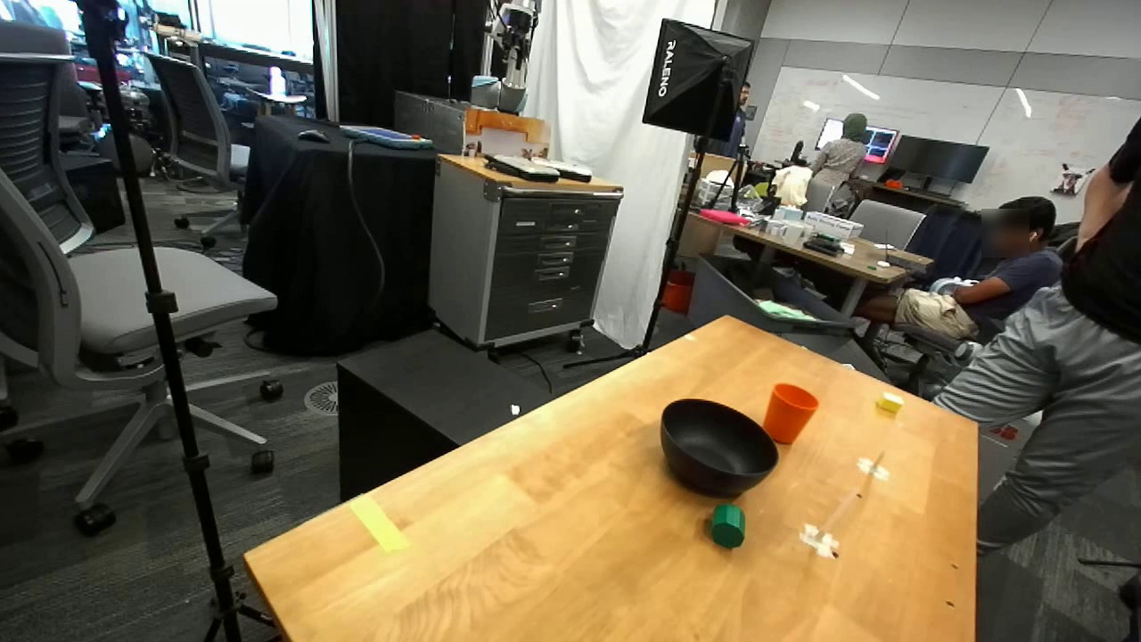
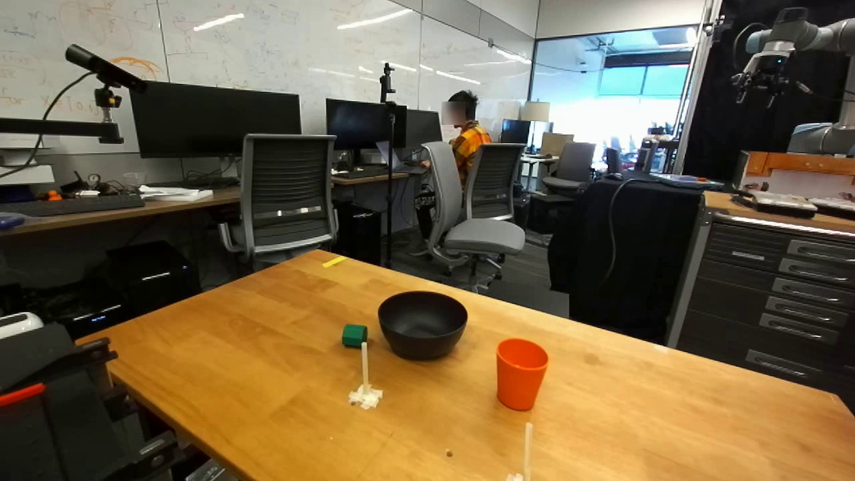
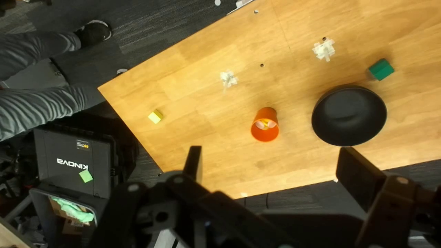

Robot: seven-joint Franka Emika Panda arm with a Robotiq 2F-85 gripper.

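My gripper is open high above the table, its two dark fingers wide apart with nothing between them. Neither exterior view shows it. On the wood stands an orange cup [image 3: 272, 113], upright, with something yellow and pale inside. A black bowl [image 1: 706, 444] sits beside the cup and appears empty. Close to the bowl, a green block [image 2: 354, 336] rests on the table. A small yellow block [image 3: 155, 116] lies near the table's corner, away from the cup; exterior view 2 does not show it.
Two thin pale sticks [image 2: 365, 369] stand upright from white tape patches on the wooden table [image 1: 599, 503]. A yellow tape strip [image 1: 380, 522] marks its far end. A person in grey trousers [image 1: 1054, 396] stands at the table's edge. Much of the tabletop is bare.
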